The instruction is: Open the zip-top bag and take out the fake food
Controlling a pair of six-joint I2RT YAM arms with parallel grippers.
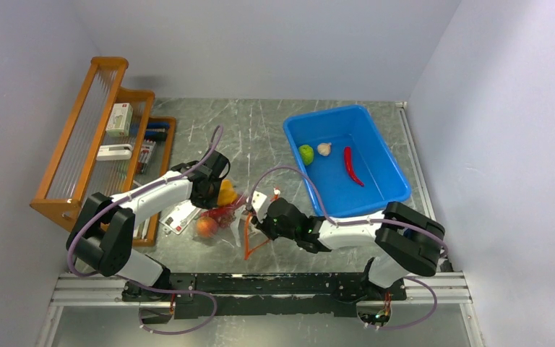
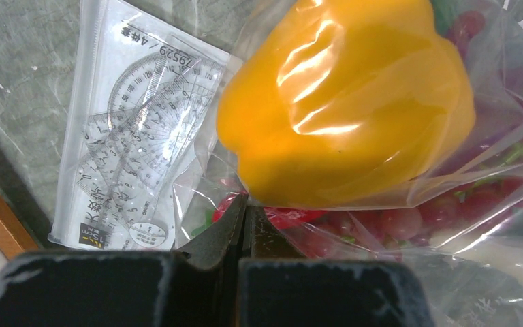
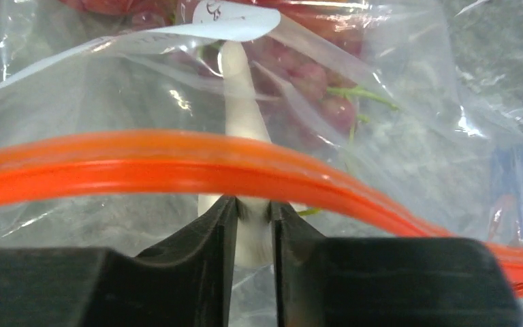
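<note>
The clear zip top bag [image 2: 504, 286] lies between my arms, its orange zip strip [image 3: 143, 160] to the right. Inside show a yellow pepper [image 2: 354, 102], red grapes [image 2: 402, 223], a long white piece [image 3: 242, 88] and an orange-red round fruit [image 1: 206, 227]. My left gripper is shut on the bag film just below the pepper. My right gripper is at the orange strip, with the white piece's blurred lower end between its fingers; whether they grip it I cannot tell. In the blue bin [image 1: 394, 189] lie a green pepper [image 1: 306, 154], garlic [image 1: 324, 149] and a red chili [image 1: 353, 166].
A pouch of clear rulers [image 2: 136, 136] lies left of the bag. The wooden shelf [image 1: 123, 94] stands at the far left, holding boxes and pens. Bare table [image 1: 253, 130] lies between the shelf and the blue bin.
</note>
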